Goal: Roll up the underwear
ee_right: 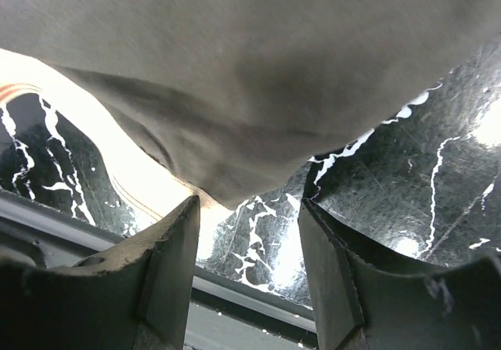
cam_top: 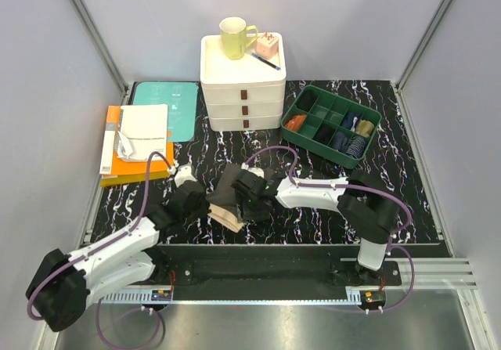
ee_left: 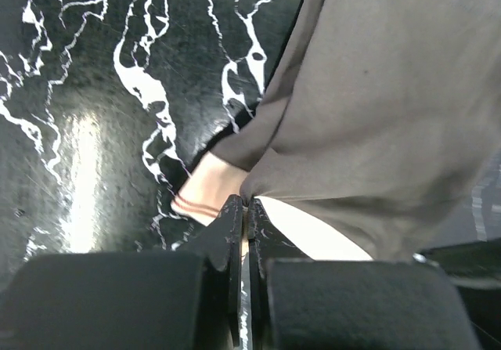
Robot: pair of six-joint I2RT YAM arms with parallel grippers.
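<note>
The grey-brown underwear (cam_top: 227, 187) with its pale waistband (cam_top: 226, 217) lies on the dark marbled table between my two arms. My left gripper is shut on the underwear at the waistband, where creases run out from its fingertips. In the right wrist view, my right gripper stands open near the other end of the waistband (ee_right: 149, 179), whose corner reaches in between the fingertips. Grey cloth (ee_right: 235, 68) spreads out beyond it. From above, the right arm covers part of the underwear.
A green divided box (cam_top: 333, 123) with rolled cloths stands at the back right. The white drawer unit (cam_top: 243, 92) is at the back, books (cam_top: 137, 142) at the left. The table's front edge (cam_top: 266, 248) runs close to both grippers.
</note>
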